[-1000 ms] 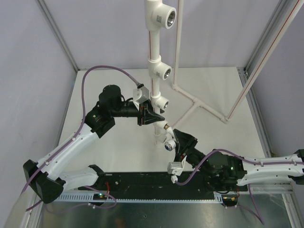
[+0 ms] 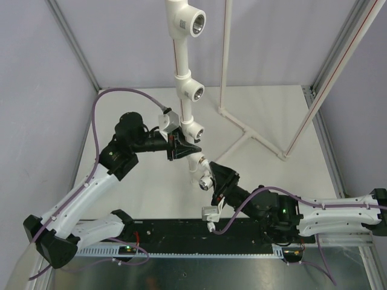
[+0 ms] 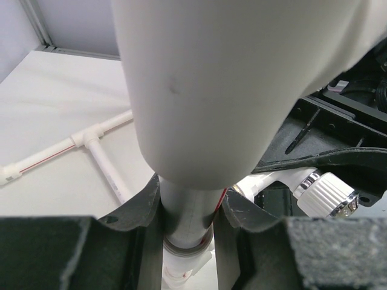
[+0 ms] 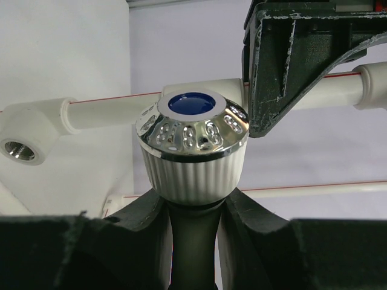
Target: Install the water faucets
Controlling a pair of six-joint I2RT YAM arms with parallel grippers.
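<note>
A tall white pipe stand with several side sockets rises through the middle of the top view. My left gripper is shut on its lower part; in the left wrist view the pipe passes between the black fingers. Below that grip, a white faucet is in my right gripper, which is shut on it. Its ribbed white handle with a blue cap faces the right wrist camera. The faucet's threaded end meets the lowest socket; how deep it sits cannot be told.
A thinner white pipe frame lies on the white board behind the stand. Both grippers are close together, and the left gripper's black finger shows in the right wrist view. Board to the left is clear.
The stand has shifted to the left, and both arms have moved left with it, the faucet still in the right gripper. Less of the brass thread shows between faucet and socket.
</note>
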